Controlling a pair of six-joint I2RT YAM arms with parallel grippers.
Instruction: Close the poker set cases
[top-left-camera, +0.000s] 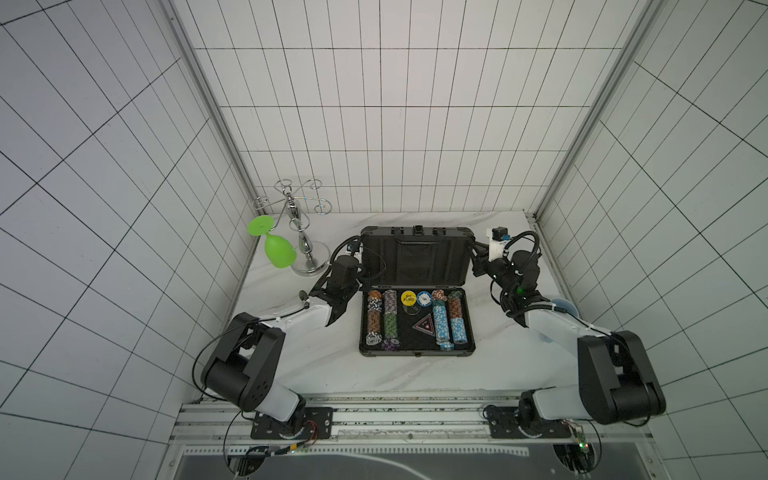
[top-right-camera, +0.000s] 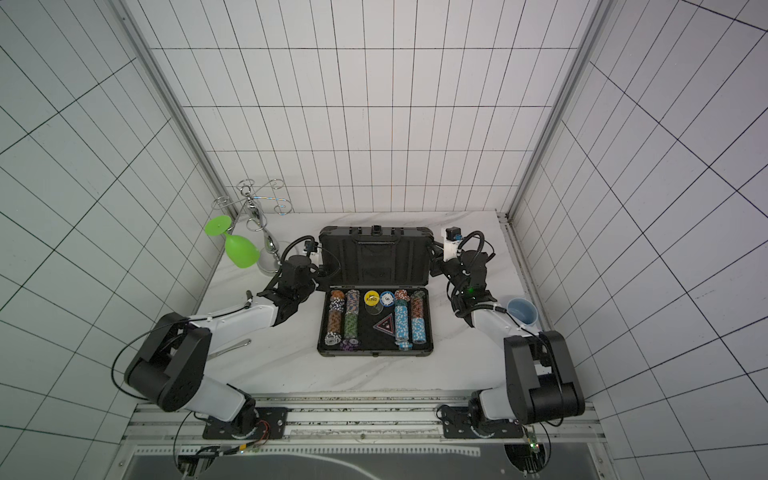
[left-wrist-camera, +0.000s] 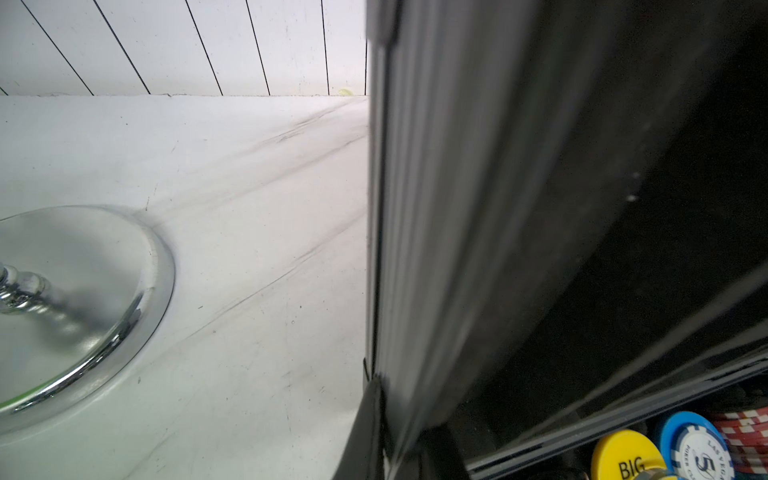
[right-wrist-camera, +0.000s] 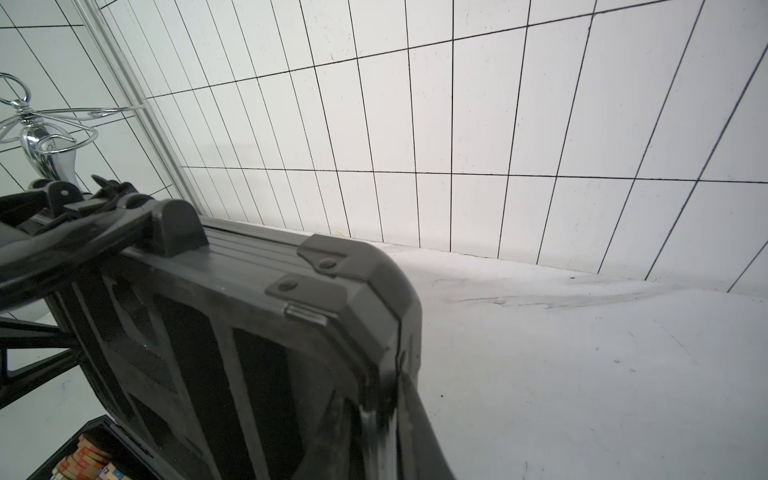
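The black poker case (top-left-camera: 417, 353) stands open on the table, with its lid (top-left-camera: 413, 260) upright at the back. Coloured chip stacks (top-left-camera: 441, 321) and a triangular piece (top-left-camera: 425, 324) lie in its base. At the lid's left side edge is my left gripper, its fingers shut on the thin rim. My right gripper straddles the rim near the lid's right corner, one finger (right-wrist-camera: 329, 436) along the inner face and the other past the edge. Whether the right fingers clamp the rim cannot be told.
At the left, a chrome stand (top-left-camera: 309, 260) carries a green glass (top-left-camera: 280, 251). A pale blue bowl (top-right-camera: 521, 311) is partly behind the right arm. A thin metal utensil (top-right-camera: 232, 348) lies under the left arm. The table in front of the case is clear.
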